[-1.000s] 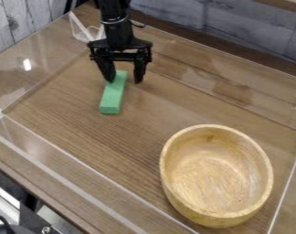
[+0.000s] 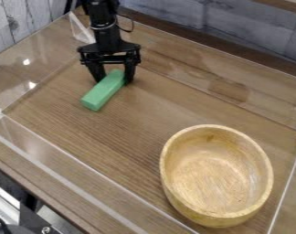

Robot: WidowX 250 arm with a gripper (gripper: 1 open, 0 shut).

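A green rectangular object [image 2: 103, 90] lies flat and tilted on the wooden table, its upper end just under the black gripper [image 2: 111, 67] at the top left of the camera view. The gripper points down with its fingers spread over that upper end; whether they touch it is too small to tell.
A large tan round bowl [image 2: 216, 175] takes up the lower right of the table. The middle and left of the table are clear except for the green object. A raised dark wooden edge runs along the top right.
The gripper has shifted left and a little down. The green object has turned from near upright in the view to a stronger slant, its lower end further left.
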